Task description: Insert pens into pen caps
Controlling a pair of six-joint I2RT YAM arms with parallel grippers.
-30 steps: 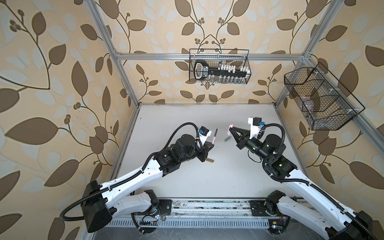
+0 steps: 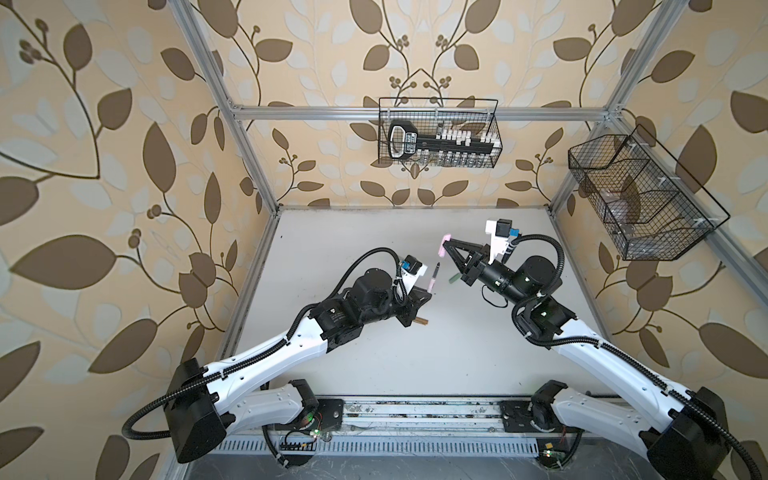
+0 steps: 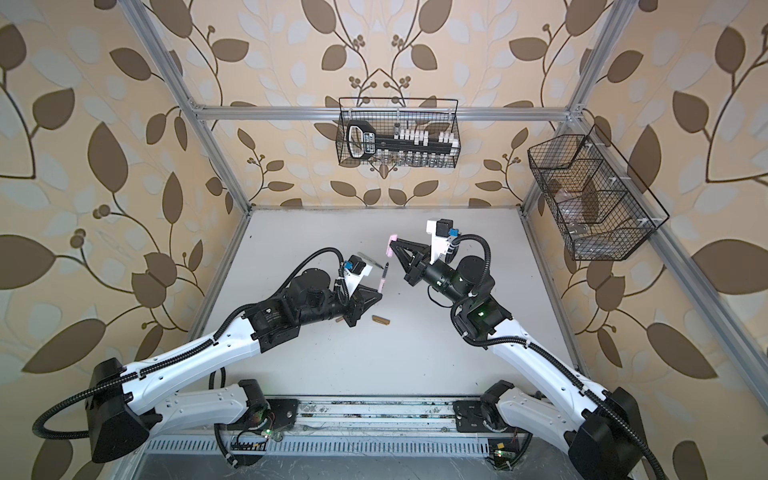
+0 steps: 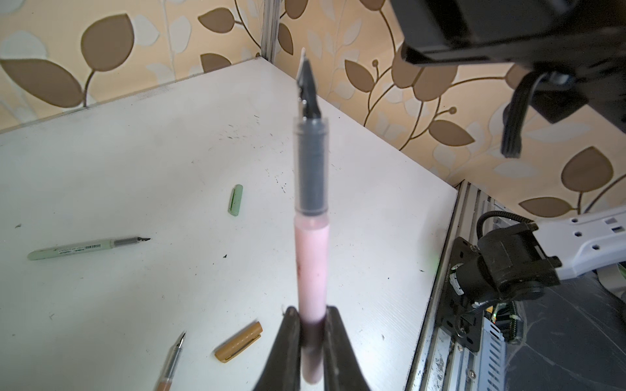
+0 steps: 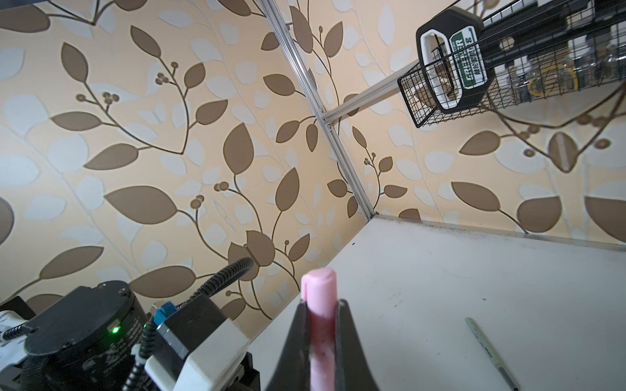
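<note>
My left gripper is shut on a pink pen (image 4: 311,260), held upright with its dark nib up. My right gripper is shut on a pink cap (image 5: 320,286), held upright. In both top views the cap (image 3: 392,245) sits just above and slightly right of the pen tip, apart from it. On the white table (image 4: 163,182) lie a green pen (image 4: 71,249), a green cap (image 4: 235,200), a brown cap (image 4: 238,342) and another pen (image 4: 168,366) with a metal tip.
Wire baskets (image 2: 439,136) hang on the back wall and (image 2: 640,192) on the right wall. The table's back and sides are mostly clear.
My right gripper has moved left with the pink cap, toward the pen tip. My left gripper with the pen has shifted very slightly to the right.
</note>
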